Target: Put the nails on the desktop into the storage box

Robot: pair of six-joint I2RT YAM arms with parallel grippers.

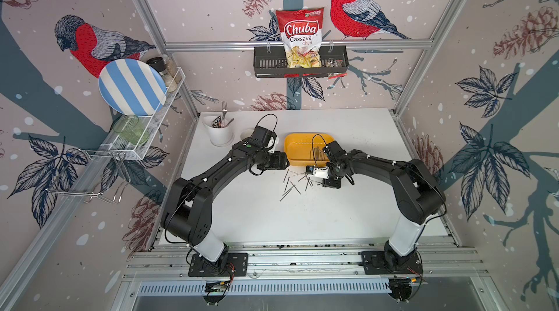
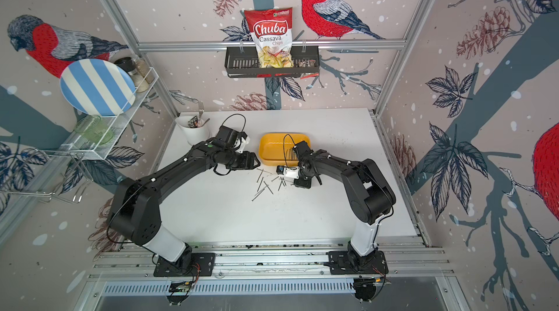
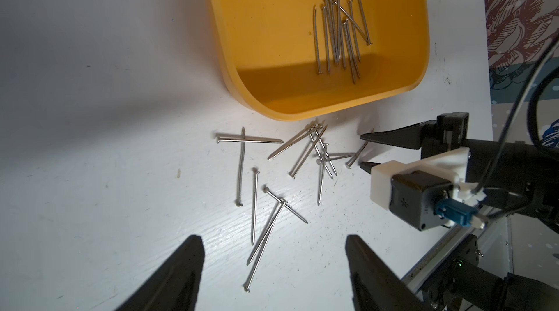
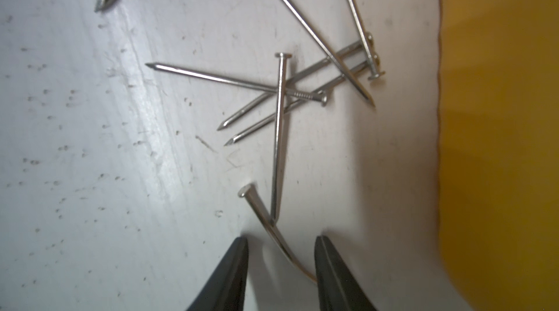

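The yellow storage box (image 3: 262, 25) holds several nails (image 3: 326, 40) on its floor. Loose silver nails lie scattered on the white desktop in front of it, among them a crossed pair (image 3: 240, 174) and a cluster near the box wall. My right gripper is low over the desk, its fingers part open. A bent-looking nail (image 4: 265, 220) lies on the desktop between and below its fingertips, not gripped; another nail's point touches it. My left gripper stands wide open above the loose nails at the left, holding nothing.
The box wall (image 4: 495, 136) rises close beside my right gripper. A white utensil cup (image 1: 219, 133) stands at the back left. Front desktop (image 1: 302, 223) is clear. A black shelf with a chips bag (image 1: 301, 37) hangs behind.
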